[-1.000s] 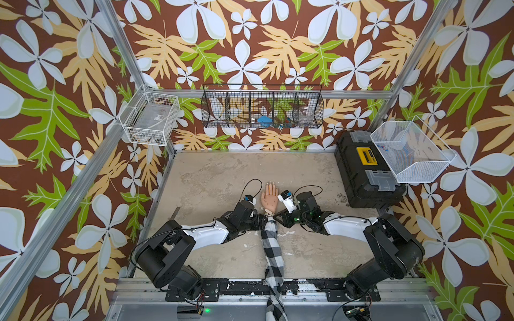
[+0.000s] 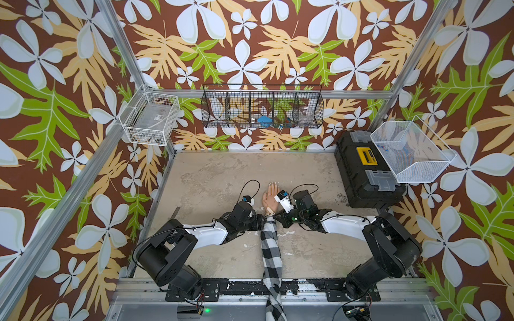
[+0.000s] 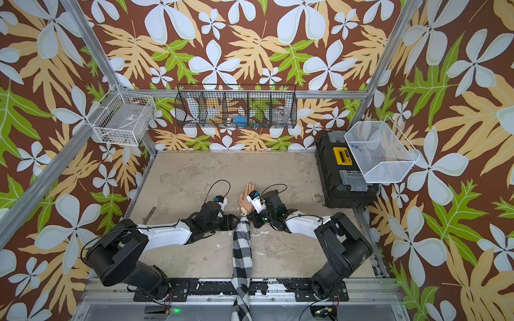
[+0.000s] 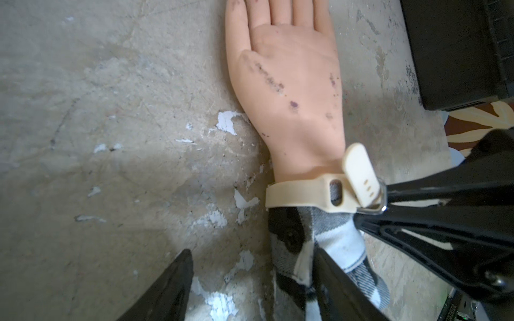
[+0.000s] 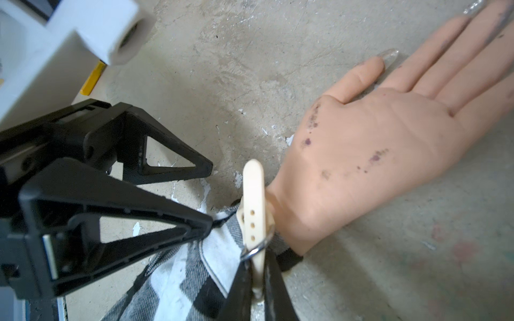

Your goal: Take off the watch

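Note:
A mannequin hand [image 4: 289, 91] lies palm up with a checked sleeve [image 2: 272, 251]. Round its wrist is a cream watch strap [image 4: 299, 193], its tail [image 5: 252, 187] standing up from a metal buckle. In the left wrist view my left gripper is part open beside and over the sleeve below the strap. My right gripper is at the buckle, its fingers close together; the strap's lower end shows between or behind them, too unclear to tell if held.
A black toolbox [image 2: 353, 165] with a white mesh basket [image 2: 412, 155] is at the right. Wire baskets [image 2: 261, 109] hang at the back. The table [image 2: 214, 171] behind the hand is clear.
My right arm has shifted slightly at the wrist, and the sleeve has moved a little. The left arm looks nearly still.

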